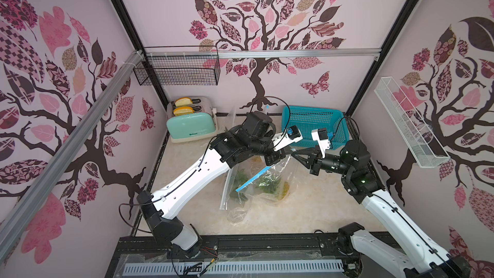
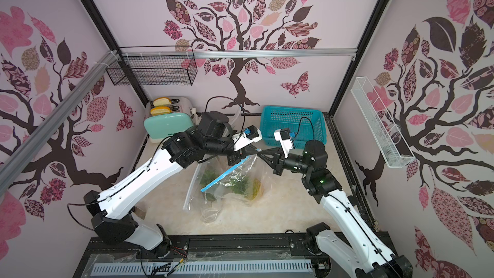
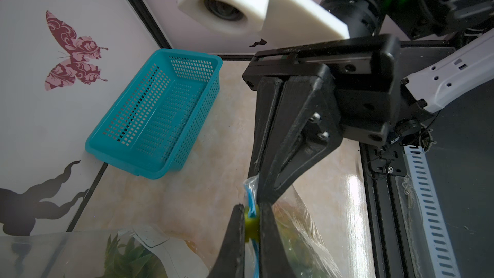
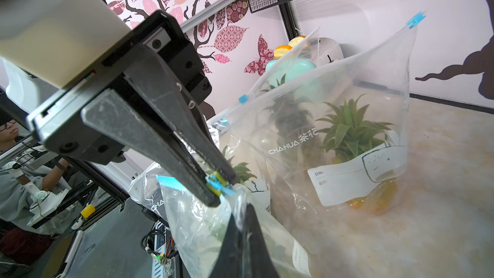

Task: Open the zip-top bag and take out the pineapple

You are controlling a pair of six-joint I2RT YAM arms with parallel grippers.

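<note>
A clear zip top bag (image 4: 200, 226) with a blue zip strip (image 1: 254, 177) is lifted at its top edge between my two arms. My left gripper is shut on its blue zip, near the end of the strip. Close beside it, my right gripper is shut with thin clear film of the same bag at its fingertips; the film rises in a peak toward them. Inside the bag, green pineapple leaves (image 1: 267, 182) show through the plastic, but the fruit is partly hidden. How far the zip is parted cannot be told.
Other clear bags stand behind, one with a pineapple (image 4: 352, 128) and a white label. A teal basket (image 2: 293, 123) sits at the back right, empty. At the back left is a mint toaster (image 1: 193, 126). The table's right side is otherwise bare.
</note>
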